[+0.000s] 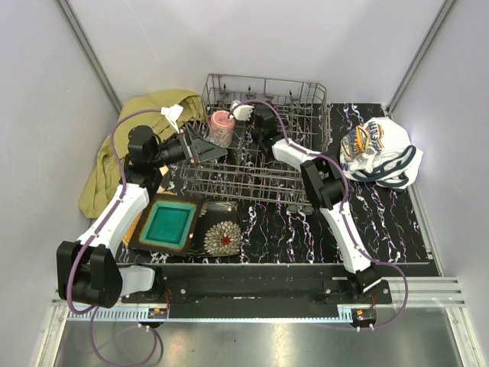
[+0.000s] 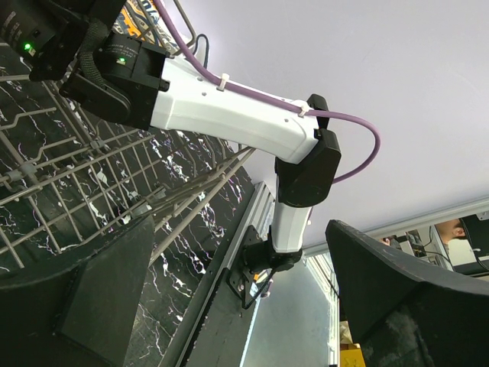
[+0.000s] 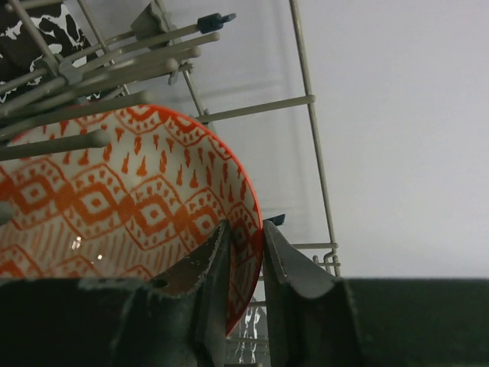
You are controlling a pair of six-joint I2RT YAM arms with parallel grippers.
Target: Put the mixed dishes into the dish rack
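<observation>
A bowl-like dish with an orange pattern and orange rim (image 3: 145,183) leans among the rack's tines in the right wrist view. My right gripper straddles its rim, fingers a little apart; whether both touch it is unclear. In the top view that gripper (image 1: 261,126) reaches into the back of the wire dish rack (image 1: 252,183), hiding most of the dish. A pink-topped patterned cup (image 1: 221,128) stands in the rack's left part. Beside the cup, my left gripper (image 1: 200,147) hangs open and empty over the rack's left side.
At the front left lie a teal square plate (image 1: 170,224) and a dark plate with a flower (image 1: 222,238). An olive cloth (image 1: 107,172) covers the left edge, and a white bundled cloth (image 1: 382,157) sits at right. The dark marbled counter (image 1: 286,241) is clear at front centre.
</observation>
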